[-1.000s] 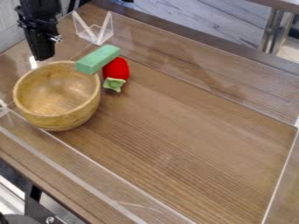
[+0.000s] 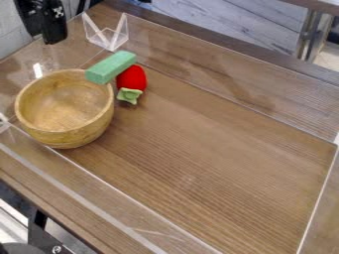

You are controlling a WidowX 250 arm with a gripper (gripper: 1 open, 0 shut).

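A black gripper (image 2: pixel 43 22) is at the top left edge, above a large yellow-tan bowl (image 2: pixel 66 111); whether it is open is hard to tell. Right of the bowl lie a green block (image 2: pixel 111 67) and a red object (image 2: pixel 130 78) with a small pale green piece (image 2: pixel 129 95) at its lower side.
A white wire-like stand (image 2: pixel 109 33) stands behind the green block. The middle and right of the wooden table (image 2: pixel 225 149) are clear. A pale rail runs along the upper right edge.
The gripper has risen toward the top edge of the view. The bowl and the other objects have not visibly moved.
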